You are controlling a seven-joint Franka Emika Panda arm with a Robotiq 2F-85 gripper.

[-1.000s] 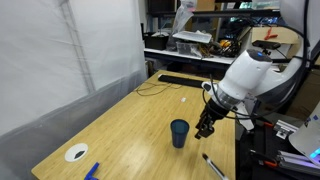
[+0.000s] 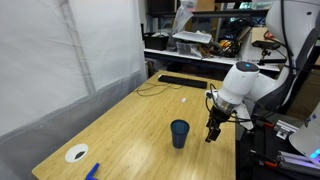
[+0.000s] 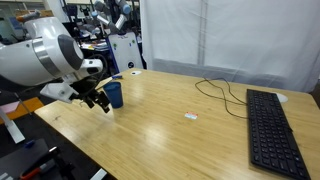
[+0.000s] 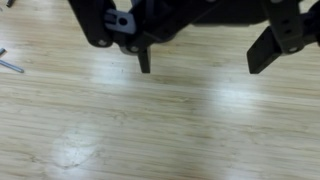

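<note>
Above the right part of the wooden table, my gripper [image 2: 212,132] points downward, a short way to the right of a dark blue cup [image 2: 180,133]. The cup [image 3: 115,95] stands upright just beyond the gripper [image 3: 97,101] in the second exterior view. In the wrist view the gripper is open, its two dark fingers [image 4: 145,58] wide apart with only bare wood below. A thin grey object [image 4: 11,66] lies at that view's left edge; what it is cannot be made out.
A blue stick-like object [image 2: 92,172] and a white round disc [image 2: 76,153] lie at the table's left end. A black keyboard [image 3: 278,132], a thin cable [image 3: 220,90] and a small white piece [image 3: 191,115] lie farther off. The middle is clear.
My gripper has moved right, away from the cup. A pale stick seen near the front edge a second ago no longer shows there.
</note>
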